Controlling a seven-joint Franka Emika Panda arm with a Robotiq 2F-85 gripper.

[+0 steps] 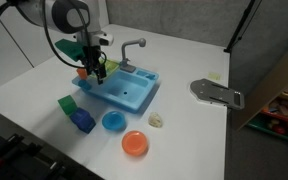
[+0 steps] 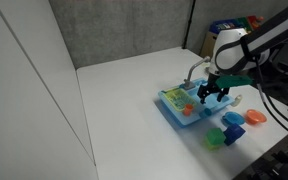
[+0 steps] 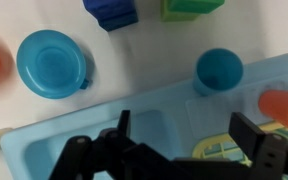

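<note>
My gripper is open over the light blue toy sink, its fingers wide apart with nothing between them. In the wrist view, a blue cup stands ahead of the gap, to the right, at the sink's edge. An orange cup is beside it at the right, partly cut off by the frame. Below the cups, a yellow-green rack is partly hidden by the right finger. The orange cup also shows at the sink's near edge in the second exterior view.
A blue block, a green block, a blue plate-like dish and an orange dish lie in front of the sink. A grey faucet rises behind it. Right of the sink lies a grey tray.
</note>
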